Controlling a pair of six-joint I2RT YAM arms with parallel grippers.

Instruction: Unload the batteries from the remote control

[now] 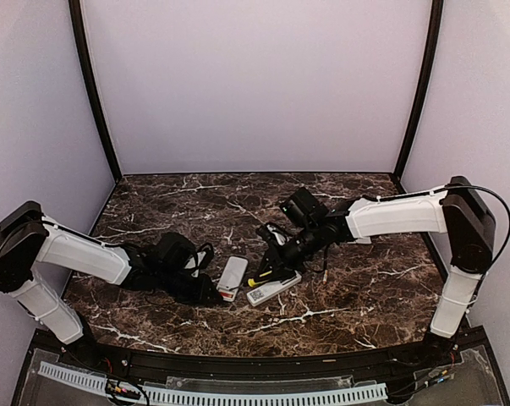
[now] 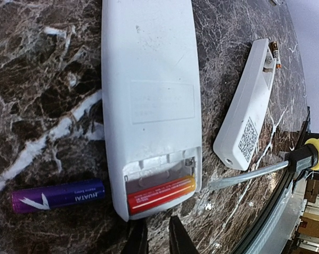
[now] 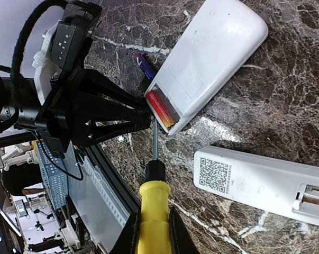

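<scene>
A white remote (image 1: 233, 271) lies with its battery bay open. One red-orange battery (image 2: 162, 194) sits crosswise in the bay, at its end. A purple battery (image 2: 58, 196) rests on the table left of the remote. My right gripper is shut on the yellow handle of a screwdriver (image 3: 154, 194); its metal tip is close beside the remote's bay end. At that same end is my left gripper, its fingers (image 3: 130, 123) a little apart. Nothing shows in their narrow gap, and whether they touch the remote is unclear.
A second white remote (image 2: 247, 108) lies to the right, with a small battery (image 2: 275, 54) beyond its far end. Bare dark marble table (image 1: 195, 203) stretches behind the arms. The table's front edge is close below the work.
</scene>
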